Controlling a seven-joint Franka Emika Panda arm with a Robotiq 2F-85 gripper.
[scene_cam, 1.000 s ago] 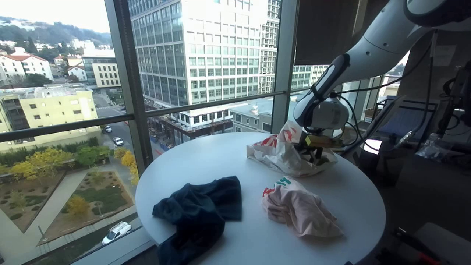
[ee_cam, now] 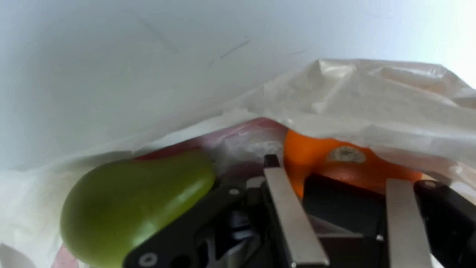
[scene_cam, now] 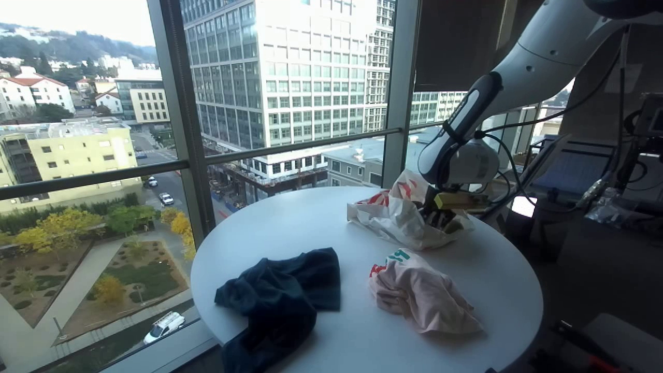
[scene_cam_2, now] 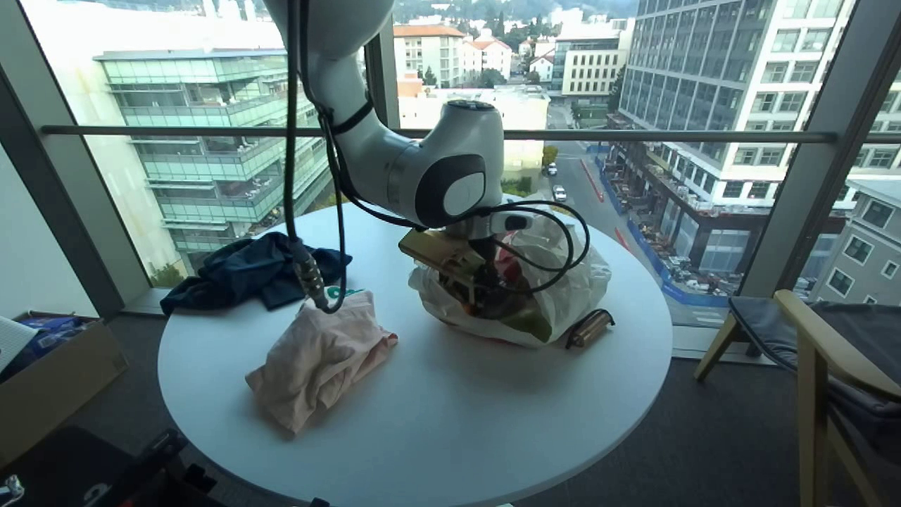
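Observation:
A white plastic bag with red print lies crumpled on the table, its mouth turned to my gripper. The fingers reach into the bag and stand partly apart, the right one's dark block-like tip showing in the gap. Just beyond it an orange fruit with a pale sticker shows, partly hidden. A green pear-shaped fruit sits left of the fingers in the wrist view. Both exterior views leave the fingertips unclear in the shadow.
On the round white table lie a dark blue cloth and a pale pink cloth. A brown and black object rests beside the bag. Cables loop round the wrist. The table's near part in exterior view 2 is clear.
The arm's wrist has dropped slightly and shifted a little right in exterior view 1. The bag and both cloths lie where they were.

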